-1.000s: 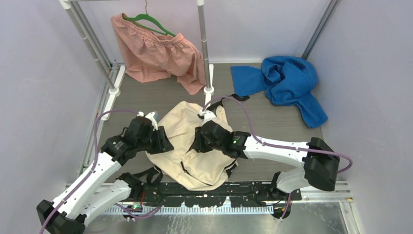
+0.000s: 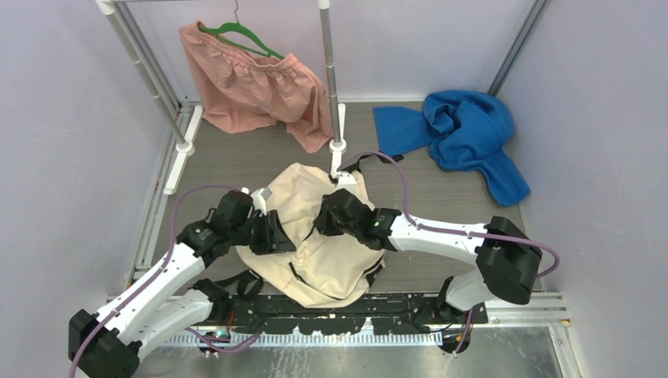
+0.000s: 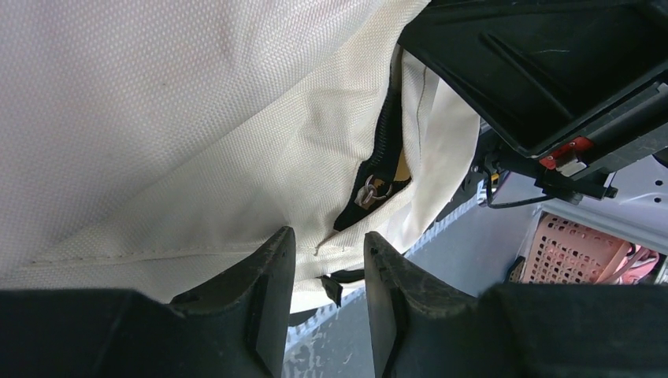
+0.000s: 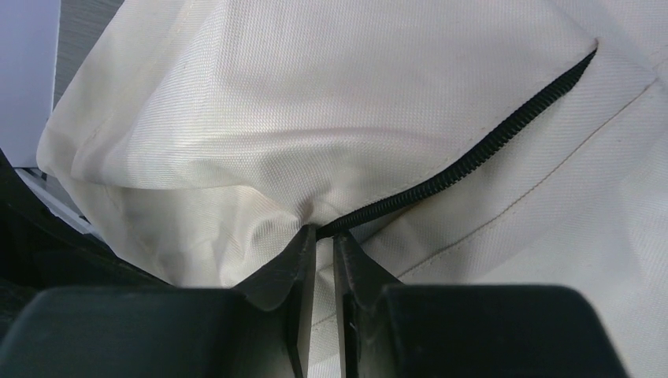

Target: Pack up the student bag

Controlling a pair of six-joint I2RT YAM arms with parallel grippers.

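Observation:
A cream cloth bag lies crumpled at the front of the table beneath both grippers. My left gripper is over its left part, fingertips part open above a seam beside an open slit with a zip pull; no cloth clearly sits between them. My right gripper has its fingertips close together on the black zip at the bag's middle; whether they grip it I cannot tell.
Pink shorts hang on a green hanger on the rail at back left. A blue garment lies at back right. Bare table shows right of the bag.
My left gripper has moved right over the bag. My right gripper has shifted slightly, staying near the middle zip.

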